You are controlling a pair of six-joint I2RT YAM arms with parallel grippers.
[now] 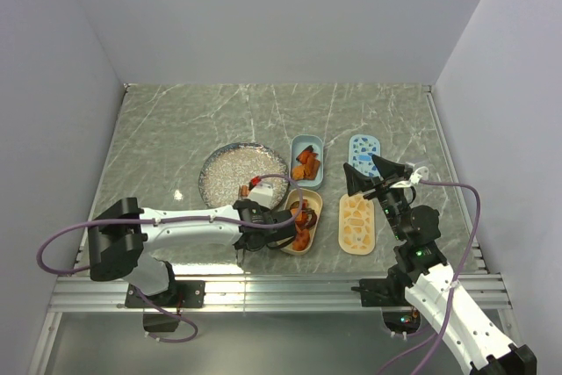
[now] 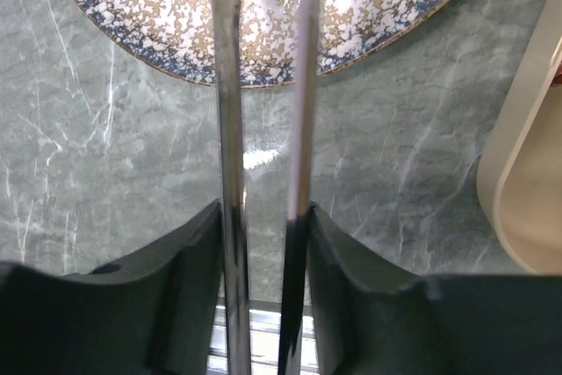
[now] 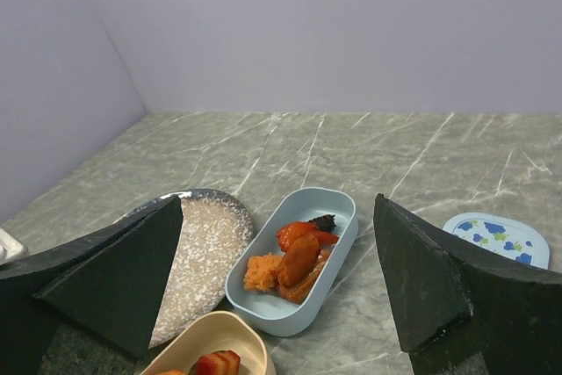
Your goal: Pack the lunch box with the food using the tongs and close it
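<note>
A beige lunch box (image 1: 313, 200) with food and a blue box (image 1: 316, 149) with food stand right of the round speckled plate (image 1: 219, 164). My left gripper (image 1: 255, 195) is low at the plate's right front, by the beige box; in the left wrist view two long metal strips run from it over the plate, and how its fingers stand on them is unclear. Small red food shows at it in the top view. My right gripper (image 1: 369, 171) is open above the right side, nothing between its fingers.
A blue moulded tray (image 1: 364, 141) and a yellow moulded tray (image 1: 356, 239) lie on the right. The back of the marble table (image 1: 202, 111) is clear. Walls stand on the sides and back.
</note>
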